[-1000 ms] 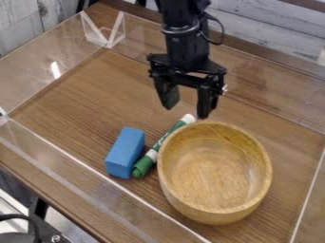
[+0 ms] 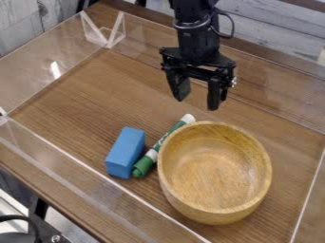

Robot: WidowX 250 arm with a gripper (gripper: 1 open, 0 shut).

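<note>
The black gripper (image 2: 199, 86) hangs from the arm at the top centre, its fingers apart and nothing between them, above the bare wooden table. Below it, a green marker (image 2: 156, 157) with a white section lies slanted between a blue block (image 2: 124, 152) and a large tan oval bowl (image 2: 211, 195). The bowl is empty.
The wooden table (image 2: 76, 114) is clear to the left and around the back. Pale edges border it at the left and right sides. Black cable shows at the bottom-left corner.
The gripper has moved toward the back of the table, away from the marker and bowl. The marker, block and bowl have not moved.
</note>
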